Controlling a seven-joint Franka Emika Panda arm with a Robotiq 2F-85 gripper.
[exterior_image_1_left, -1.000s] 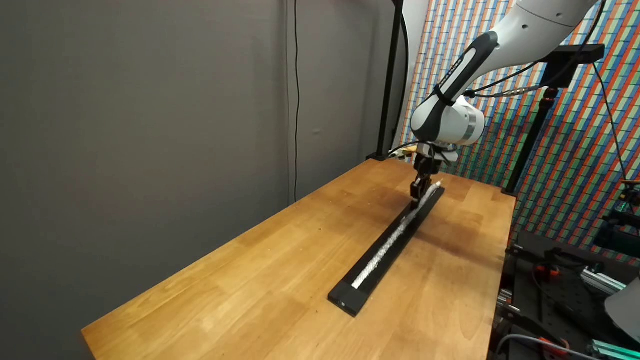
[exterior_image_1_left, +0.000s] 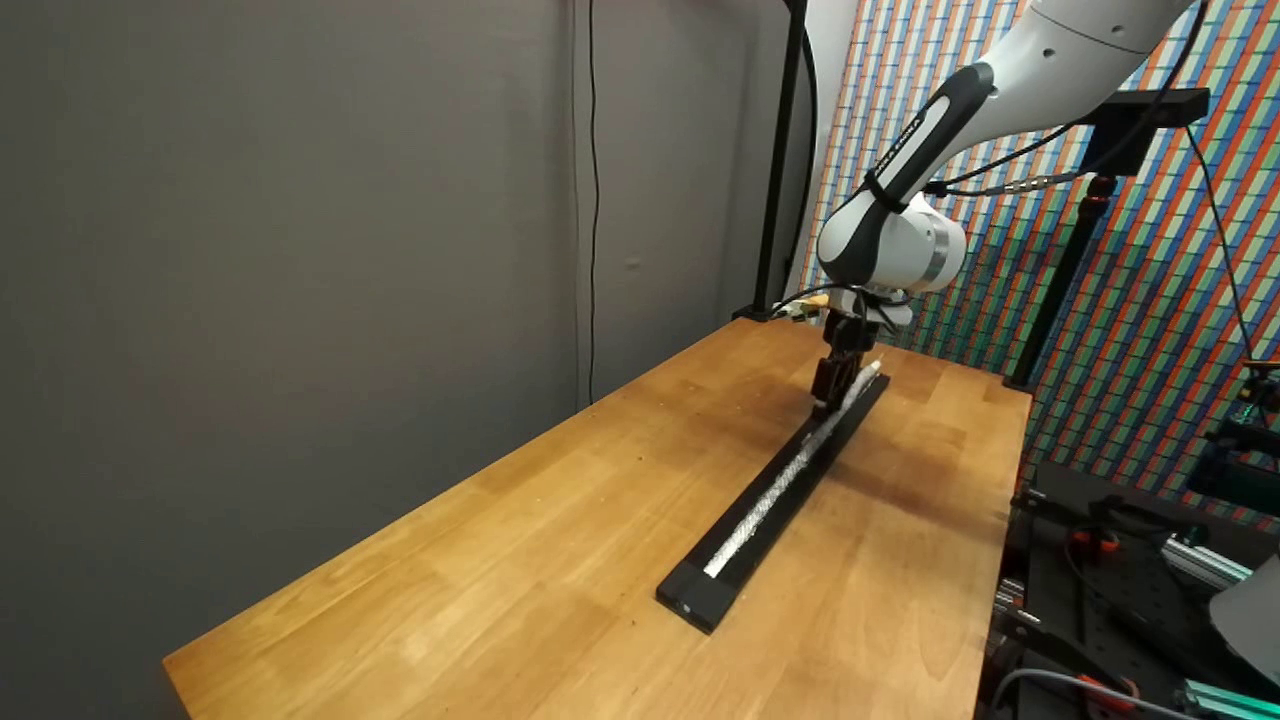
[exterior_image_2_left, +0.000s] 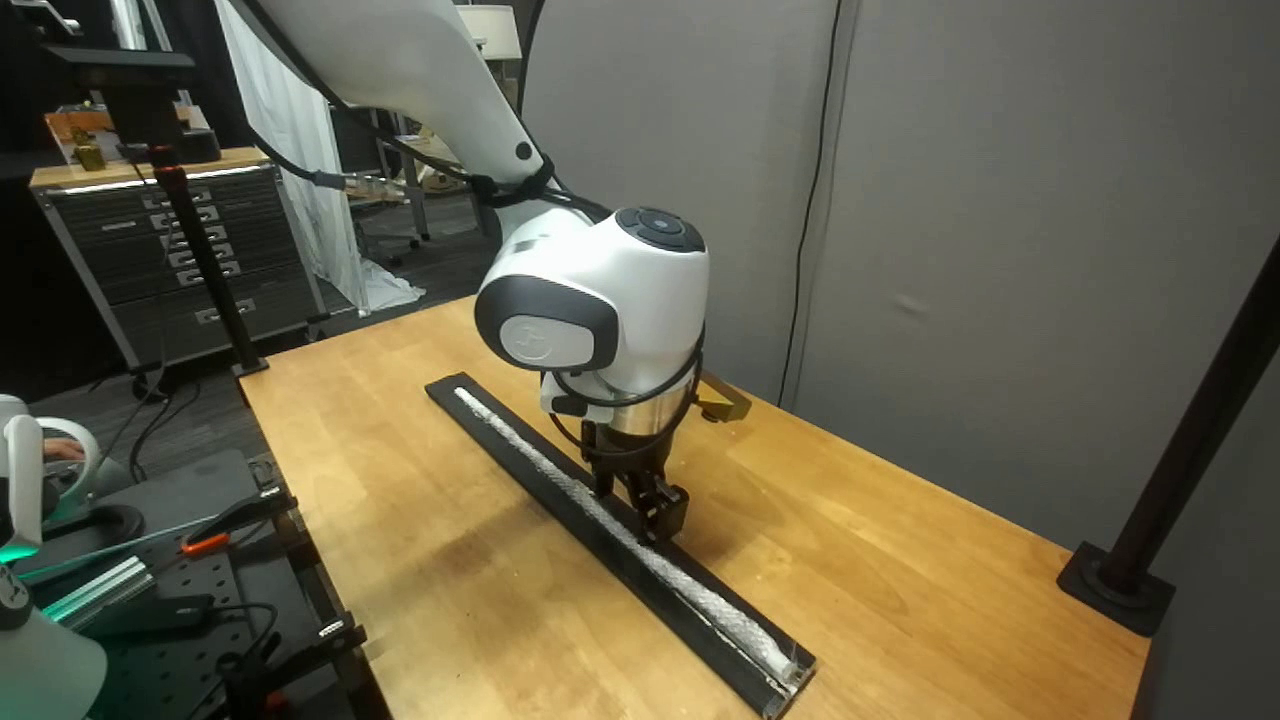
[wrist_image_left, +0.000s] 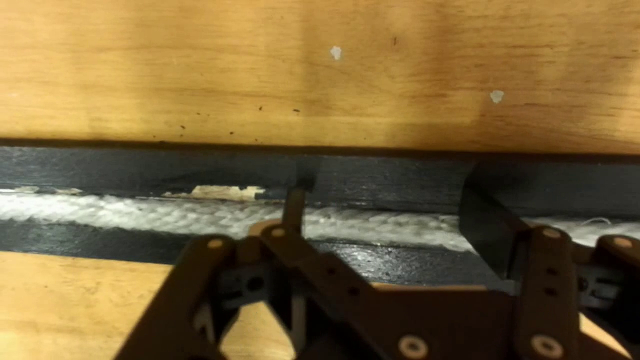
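A long black board (exterior_image_1_left: 686, 587) lies flat on the table, with a white braided rope (exterior_image_1_left: 764, 506) stretched along a groove in it. My gripper points down at the board, open, its two fingers (wrist_image_left: 489, 231) set apart along the rope's length. Between them the rope (wrist_image_left: 384, 227) runs on without being pinched. In exterior view 2 the gripper (exterior_image_2_left: 657, 528) is low over the board's wall-side edge, partway along the rope (exterior_image_2_left: 546, 462). Whether the fingertips touch the board cannot be made out.
The wooden table (exterior_image_1_left: 516, 540) is broadly clear on both sides of the board. A grey wall (exterior_image_1_left: 360, 240) borders one long side. Black posts (exterior_image_2_left: 1134, 528) stand at the table's corners, and a small yellowish mount is fixed to the wrist.
My gripper looks slightly wider and has shifted a little toward the near end of the board. The board and rope lie as before.
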